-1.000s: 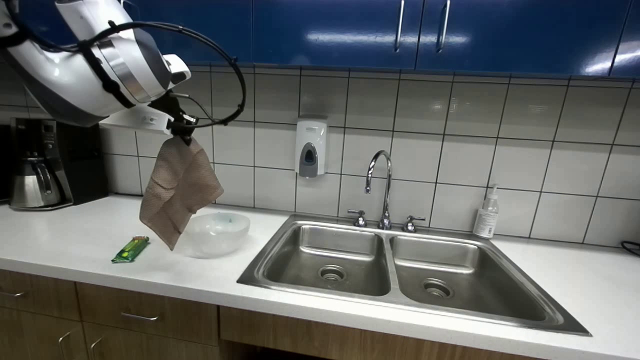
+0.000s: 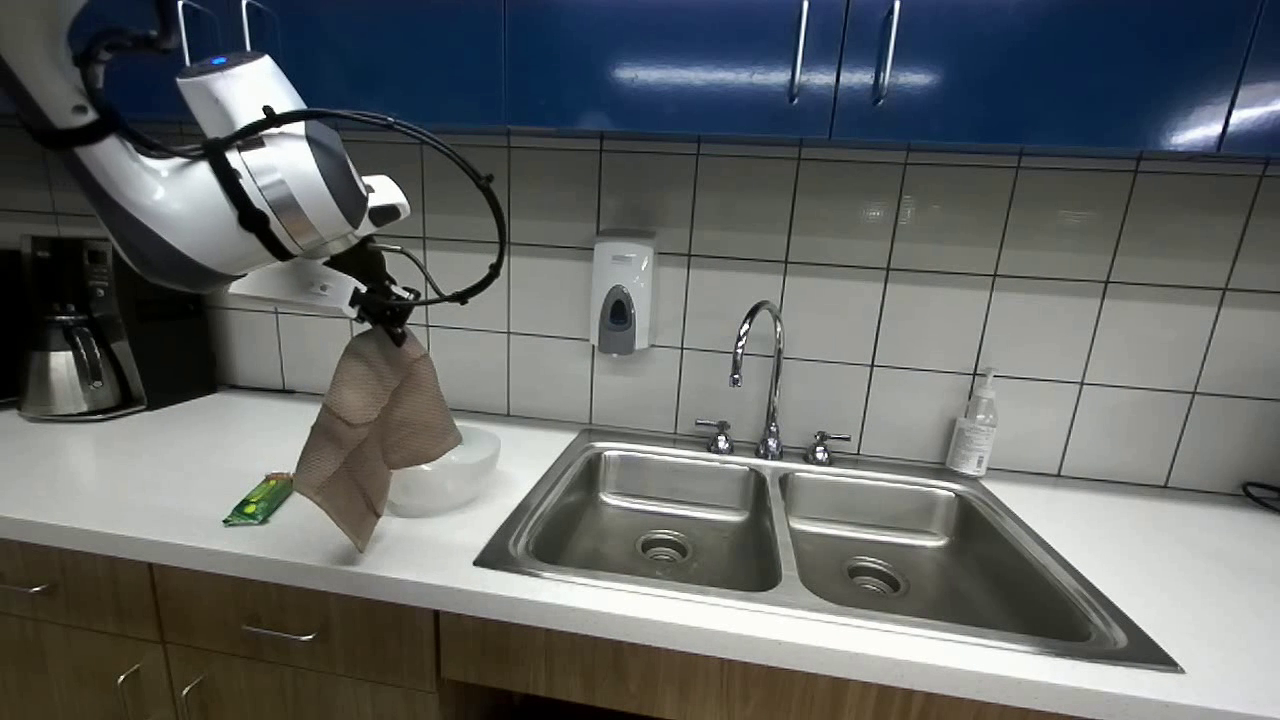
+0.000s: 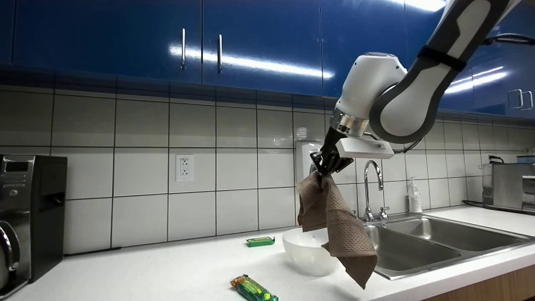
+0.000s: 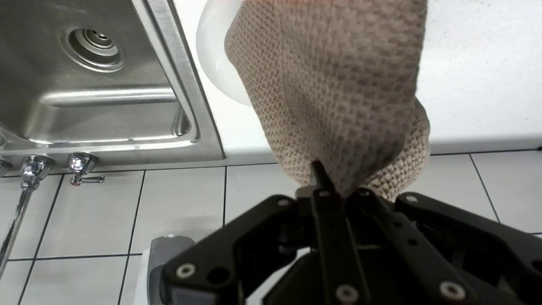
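A brown textured cloth (image 2: 374,414) hangs from my gripper (image 2: 386,326), pinched near its top. In the wrist view the closed fingers (image 4: 325,195) meet at the cloth (image 4: 350,76), which falls away in folds. Behind and partly below the cloth stands a whitish translucent bowl (image 3: 306,256) on the counter; the cloth covers part of its rim from both outside views. Whether the cloth touches the bowl I cannot tell. In exterior view 2 the gripper (image 3: 323,170) is above the bowl, and one cloth corner hangs lower, in front of the bowl's right side.
Green wrapped bars (image 3: 253,288) (image 3: 261,241) lie on the counter left of the bowl. The double sink (image 2: 768,540) with its faucet (image 2: 768,360) is to the right. A coffee maker (image 2: 84,324) stands at the left; open counter lies between.
The arm has come down and slightly right, bringing the cloth with it. The cloth now hides more of the bowl.
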